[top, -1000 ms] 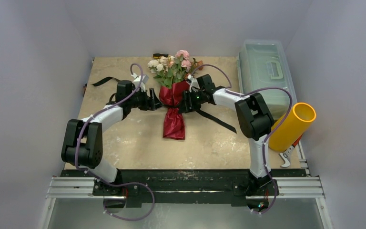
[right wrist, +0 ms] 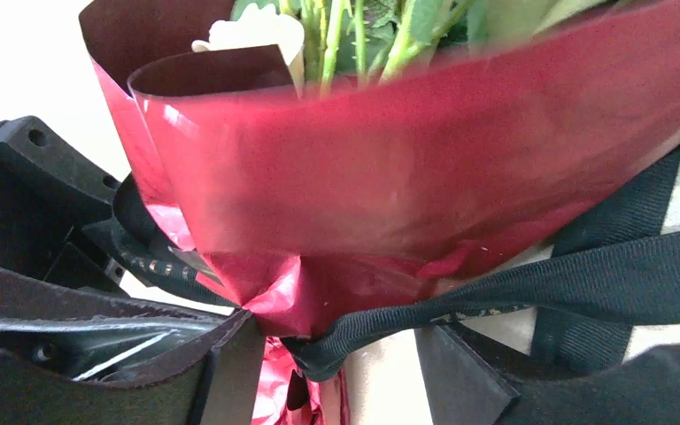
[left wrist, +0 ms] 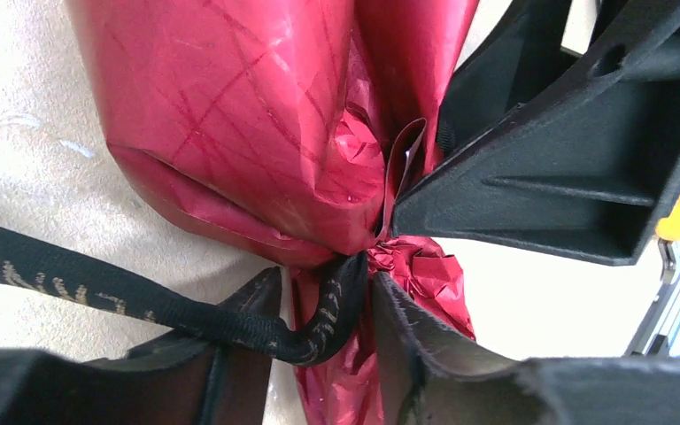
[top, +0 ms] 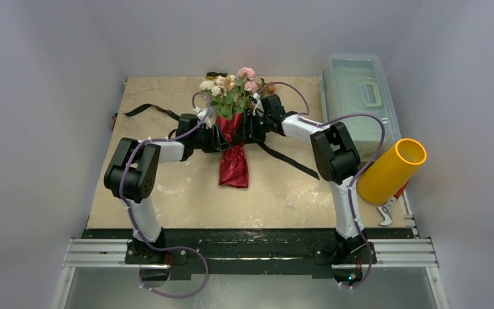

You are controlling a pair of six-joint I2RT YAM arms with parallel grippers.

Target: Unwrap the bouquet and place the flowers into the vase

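The bouquet lies on the table, its pink and white flowers (top: 228,87) toward the back. Its red wrapping (top: 234,170) is cinched at the waist by a black ribbon (left wrist: 142,297). My left gripper is at the waist from the left, part open, with the ribbon and crumpled wrapping between its fingers. From the other side, my right gripper stands open, the ribbon crossing between its fingers and the wrapping close by. Neither gripper visibly pinches anything. At the right, the yellow vase (top: 386,179) stands upright, its mouth up.
A clear lidded bin (top: 360,96) stands at the back right, behind the vase. A wrench (top: 387,212) lies by the vase. Loose ribbon ends (top: 289,161) stretch to both sides. The table (top: 186,199) in front is bare.
My left gripper has moved right, up to the bouquet's waist. The right gripper has shifted only slightly at its side. The bouquet has stayed almost in place.
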